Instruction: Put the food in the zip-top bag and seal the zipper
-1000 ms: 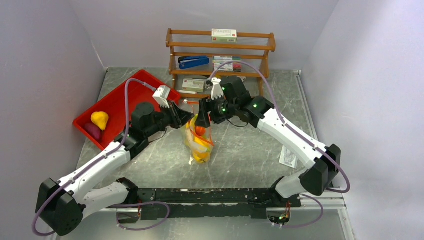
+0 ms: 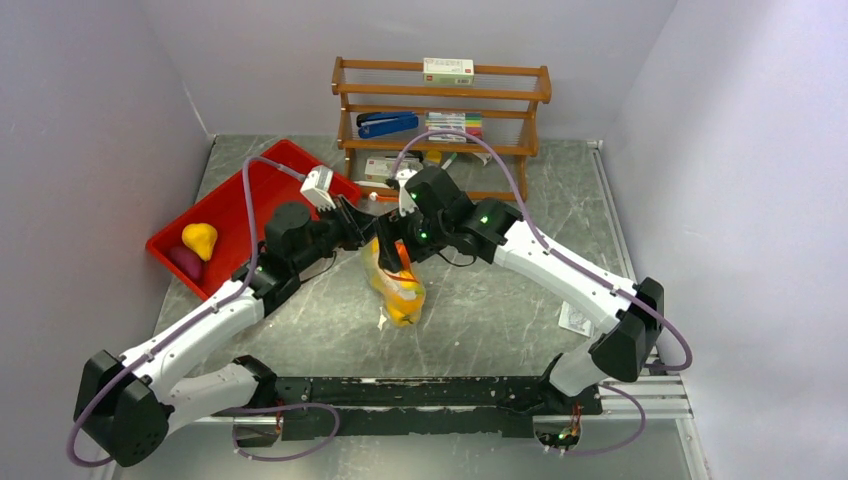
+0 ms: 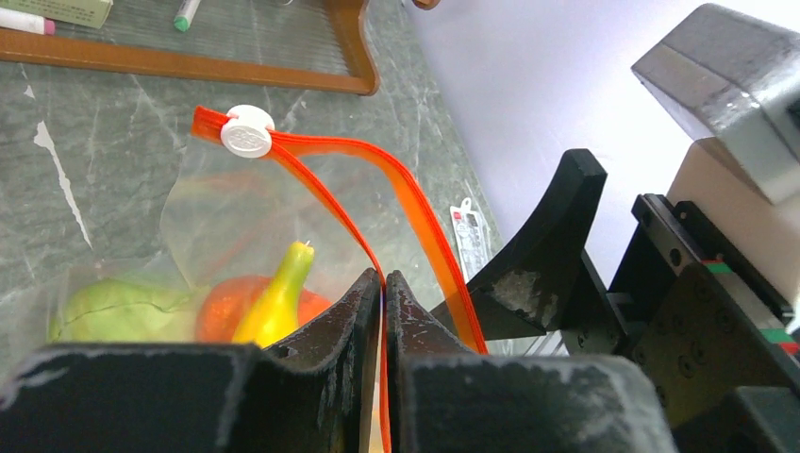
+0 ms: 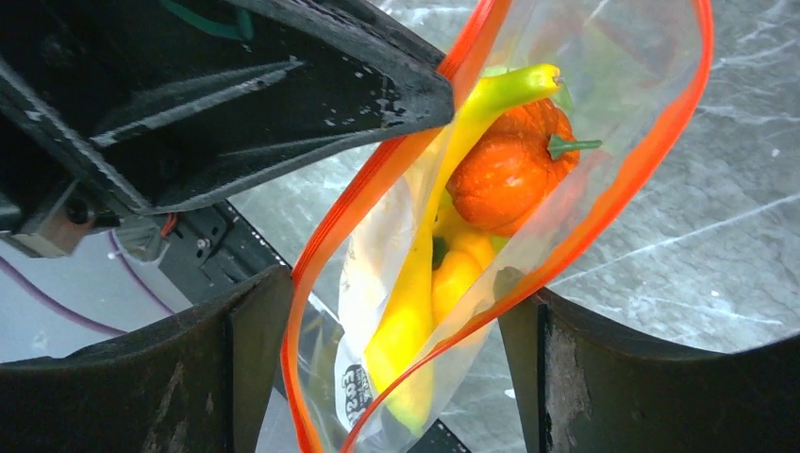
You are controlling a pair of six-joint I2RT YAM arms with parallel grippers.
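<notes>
A clear bag [image 2: 405, 300] with an orange zipper stands in the middle of the table, its mouth gaping. Inside are a yellow long-necked squash, an orange pumpkin and, in the left wrist view, something green [image 3: 123, 311]. The white slider [image 3: 247, 131] sits near one end of the zipper. My left gripper is shut on one edge of the bag's mouth; the opposite zipper strip runs free beside it. My right gripper is open, its fingers [image 4: 604, 368] on either side of the bag's mouth, not closed on it.
A red tray [image 2: 165, 243] at the left holds a yellow pear-shaped item [image 2: 200, 240] and a dark purple one [image 2: 186, 263]. Behind the bag stands a wooden rack [image 2: 530, 95] with boxes and a blue stapler [image 2: 388, 126]. Table space is free at right.
My right gripper has moved left and slightly toward the front, over the bag's mouth and closer to my left gripper. The left arm has barely moved.
</notes>
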